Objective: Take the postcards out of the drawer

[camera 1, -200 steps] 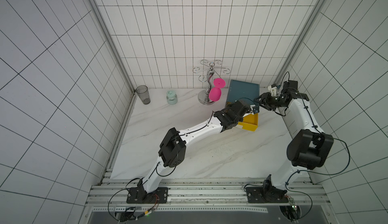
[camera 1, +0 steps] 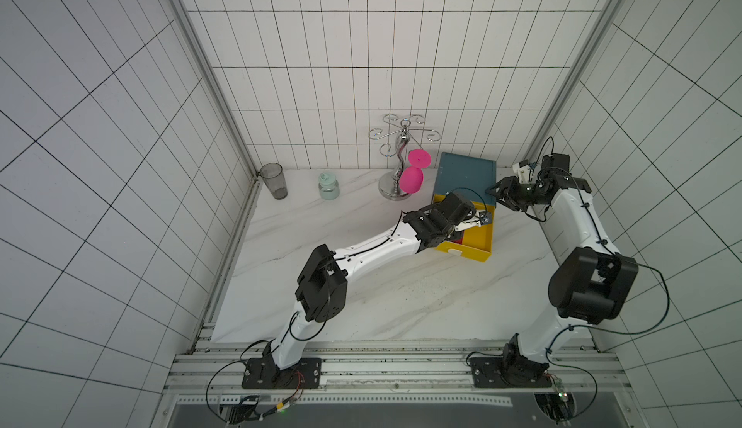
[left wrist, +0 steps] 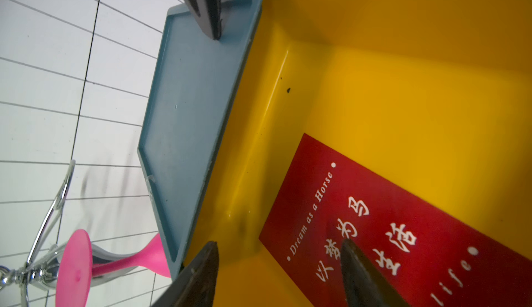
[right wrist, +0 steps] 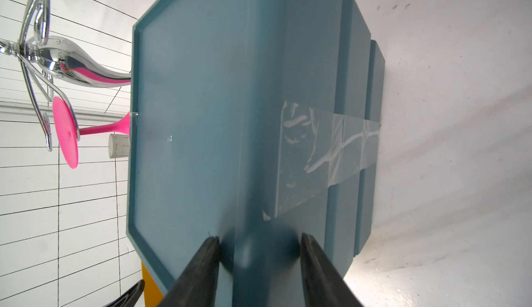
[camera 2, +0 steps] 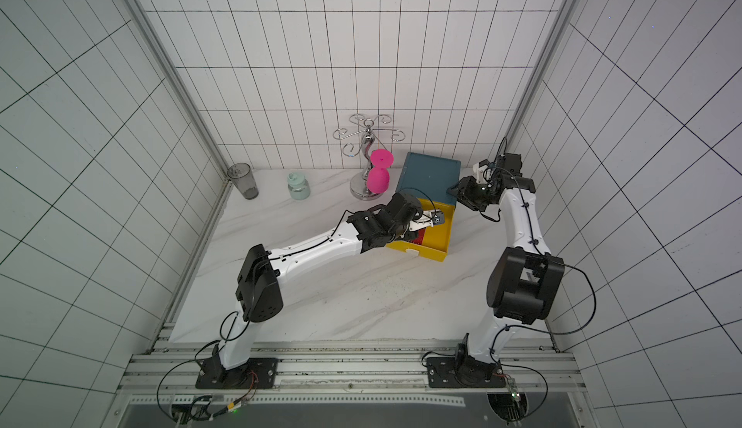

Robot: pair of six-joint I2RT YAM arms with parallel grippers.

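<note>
The yellow drawer (camera 1: 477,254) is pulled out of the blue-grey cabinet (camera 1: 466,175). Inside it lies a red postcard (left wrist: 354,212) with white lettering, flat on the drawer floor; how many cards are stacked cannot be told. Over the drawer, my left gripper stands open, and no object shows gripped between its fingers; the card and yellow floor appear beyond them. In the right wrist view, my right gripper is shut on the cabinet's raised edge, one finger on either side. The left arm hides part of the drawer from above.
A chrome stand (camera 1: 395,184) with pink utensils (camera 1: 412,180) rises just left of the cabinet. Farther left are a teal jar (camera 1: 328,188) and a grey glass (camera 1: 273,180). The counter's front and left areas are otherwise clear.
The drawer has slid farther out toward the front, and red now shows inside it from above. My left arm has shifted slightly left and forward. The right arm stays still at the cabinet.
</note>
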